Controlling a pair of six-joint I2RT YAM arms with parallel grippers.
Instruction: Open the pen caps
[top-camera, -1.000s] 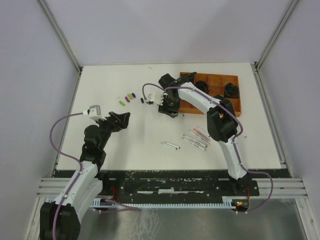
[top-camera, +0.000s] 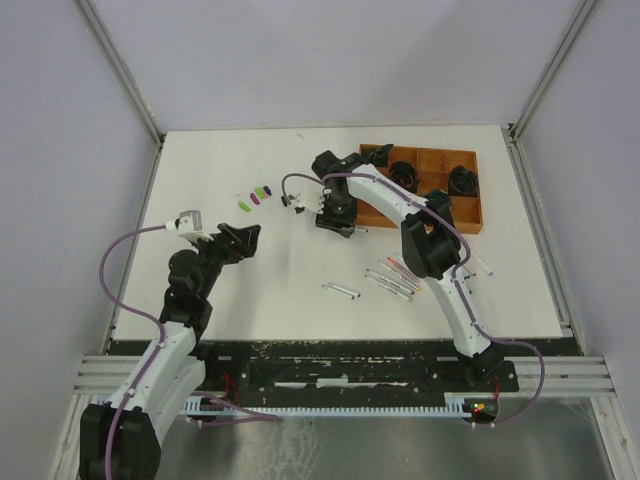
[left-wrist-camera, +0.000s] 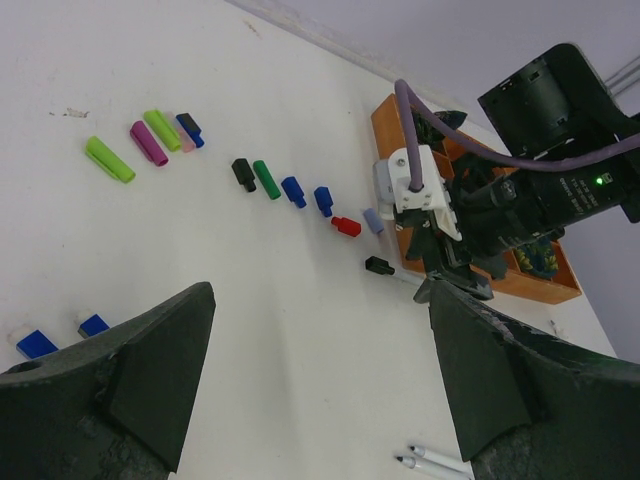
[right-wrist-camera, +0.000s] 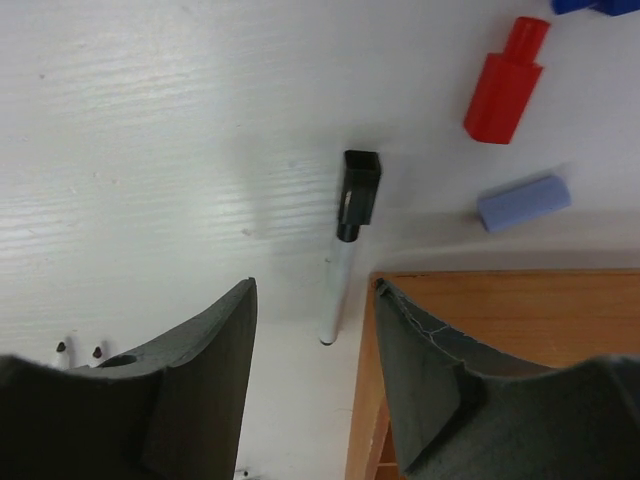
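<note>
Next to the wooden box (right-wrist-camera: 480, 300) lies a thin pale pen (right-wrist-camera: 338, 290) with a black cap (right-wrist-camera: 359, 188) at one end. Above that pen, my right gripper holds its fingers part open with nothing between them; the cap is just beyond the fingertips. My left gripper is wide open and empty over bare table on the left side. Loose caps lie on the table, among them a red cap (right-wrist-camera: 502, 90), a grey-blue cap (right-wrist-camera: 525, 203), a lime cap (left-wrist-camera: 108, 160) and a purple cap (left-wrist-camera: 149, 143).
Wooden compartments hold several black round items, such as one (top-camera: 462, 181) at the right. Slim pens (top-camera: 390, 284) and a white pair (top-camera: 342, 291) lie nearer the front. Bare table stretches between the arms.
My right gripper has shifted slightly left beside the box over the last second and hovers at nearly the same spot now. The left arm has stayed still.
</note>
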